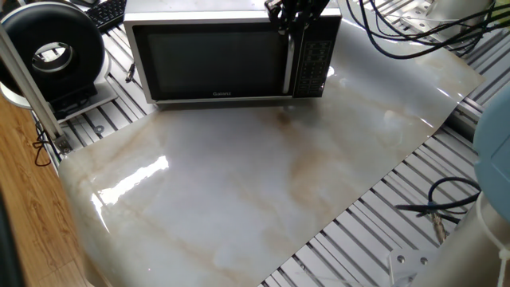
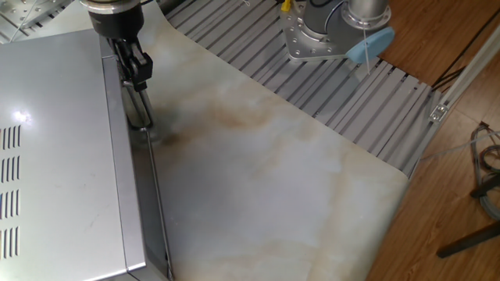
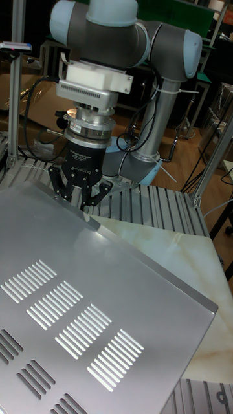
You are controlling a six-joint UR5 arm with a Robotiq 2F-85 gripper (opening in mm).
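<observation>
A silver microwave (image 1: 227,60) with a dark glass door stands on the marbled sheet, its door shut. Its upright metal handle (image 1: 289,62) runs along the right side of the door, beside the black keypad panel (image 1: 315,68). My gripper (image 1: 290,25) is at the top of the front, near the handle's upper end. From above, the gripper (image 2: 139,82) points down just in front of the door face. In exterior view 3 its two fingers stand apart behind the microwave's top edge (image 3: 148,257), with nothing visible between them. Whether a finger touches the handle cannot be told.
The glossy marbled sheet (image 1: 231,183) in front of the microwave is clear. A black ring-shaped device (image 1: 80,60) stands to the left. Black cables (image 1: 422,52) hang at the upper right. Slatted metal table (image 1: 351,239) shows beyond the sheet's edge.
</observation>
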